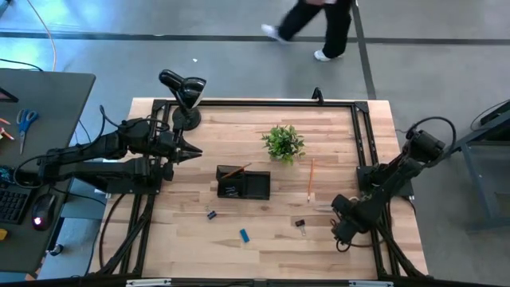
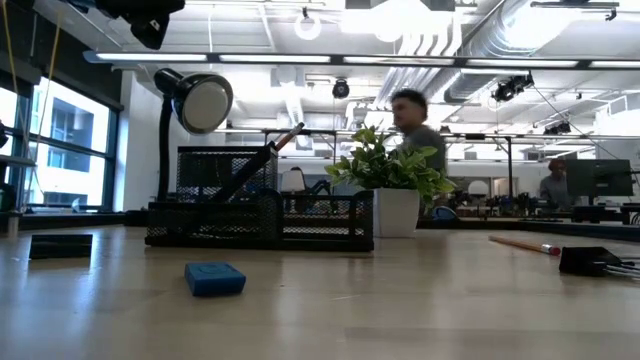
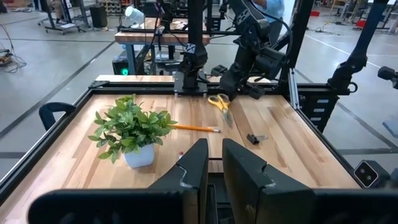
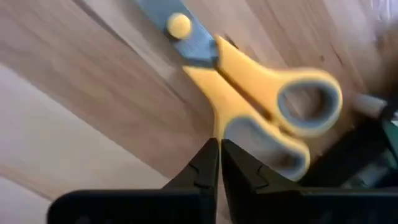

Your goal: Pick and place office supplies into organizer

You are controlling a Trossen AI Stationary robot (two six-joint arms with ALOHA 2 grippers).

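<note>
Yellow-handled scissors point(image 4: 273, 93) lie flat on the wood in the right wrist view; their handles reach the tips of my right gripper. That gripper is shut, its fingers together and nothing between them. In the high view the right gripper is low over the table's right side. My left gripper point(image 1: 198, 150) hangs over the left side; its fingers point(image 3: 198, 163) stand slightly apart with nothing between them in the left wrist view. The black mesh organizer point(image 1: 256, 185) is mid-table, holding a leaning pen point(image 2: 290, 137). A pencil point(image 1: 311, 180) and a binder clip point(image 1: 300, 224) lie to its right.
A blue eraser point(image 1: 245, 235) and a small dark item point(image 1: 211, 214) lie in front of the organizer. Behind it stands a potted plant point(image 1: 284, 143), and a black lamp point(image 1: 186, 119) is at the back left. The front middle is mostly bare wood.
</note>
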